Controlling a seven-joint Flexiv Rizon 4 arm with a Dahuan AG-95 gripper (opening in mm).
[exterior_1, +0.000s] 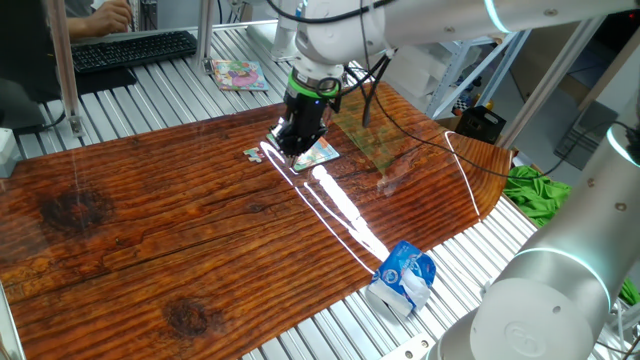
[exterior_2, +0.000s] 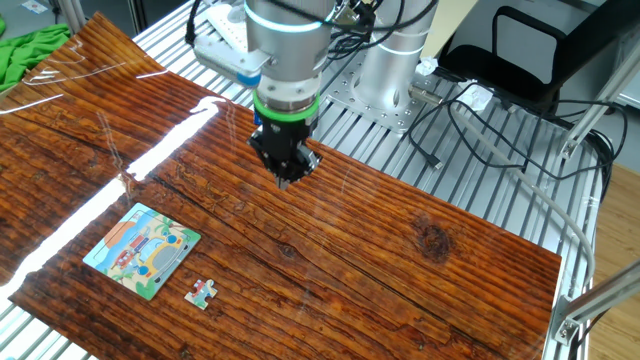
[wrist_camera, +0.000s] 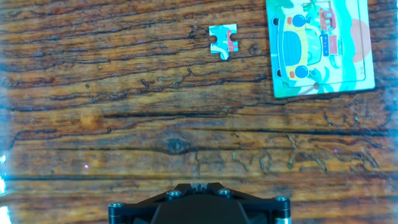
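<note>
A single loose jigsaw piece (wrist_camera: 224, 41) lies flat on the wooden board, printed in pale blue and red. Beside it, apart by a small gap, is a puzzle board (wrist_camera: 320, 46) with a yellow car picture, also seen whole as the puzzle board (exterior_2: 143, 250) in exterior view 2. My gripper (exterior_2: 283, 182) hangs above the wood, away from both. At the bottom edge of the wrist view, the gripper has its fingertips together, shut, and no object shows between them. In exterior view 1 the gripper (exterior_1: 291, 160) partly covers the puzzle board.
A blue and white tissue pack (exterior_1: 403, 277) sits at the wooden board's edge. Another colourful puzzle (exterior_1: 239, 75) rests on the slatted metal table, near a keyboard (exterior_1: 135, 52). Bare wood (exterior_2: 330, 260) stretches widely around the gripper. Cables (exterior_2: 500, 150) trail over the metal slats.
</note>
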